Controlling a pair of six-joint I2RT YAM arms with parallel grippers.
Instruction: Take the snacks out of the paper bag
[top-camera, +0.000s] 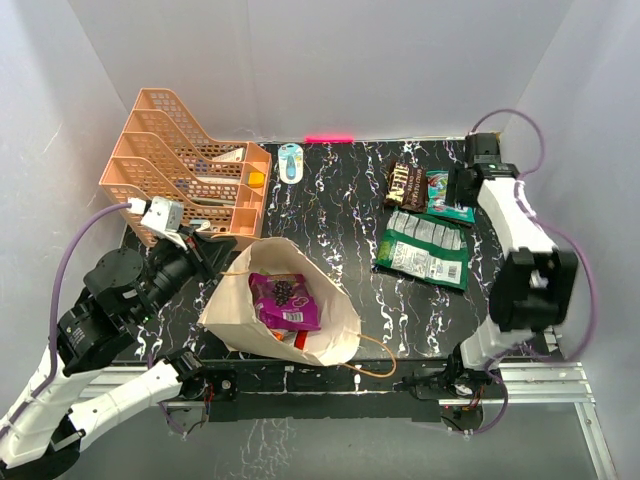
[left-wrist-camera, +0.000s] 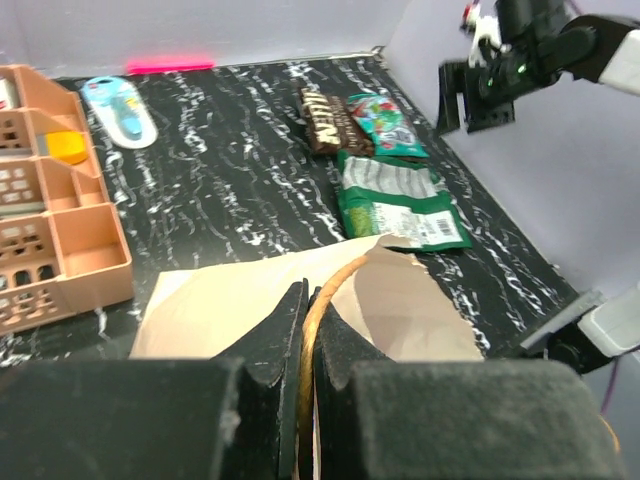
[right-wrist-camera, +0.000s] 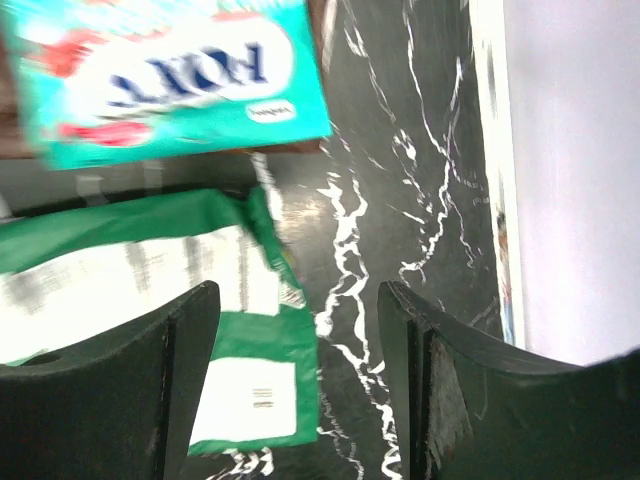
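Note:
The cream paper bag (top-camera: 225, 315) lies tipped with its mouth facing up and right. Inside it are a purple snack packet (top-camera: 300, 312) and something red, partly hidden. My left gripper is shut at the bag's rim, with the orange cord handle (left-wrist-camera: 318, 310) running between its fingers. Out on the table lie a green snack packet (top-camera: 425, 248), a brown one (top-camera: 405, 186) and a teal one (right-wrist-camera: 170, 85), the teal partly over the brown. Above their right side hovers my right gripper, open and empty.
An orange organizer rack (top-camera: 165, 165) stands at the back left, a blue-and-white item (top-camera: 290, 163) beside it. A pink bar (top-camera: 329, 138) lies along the back wall. Dark tabletop between bag and packets is free.

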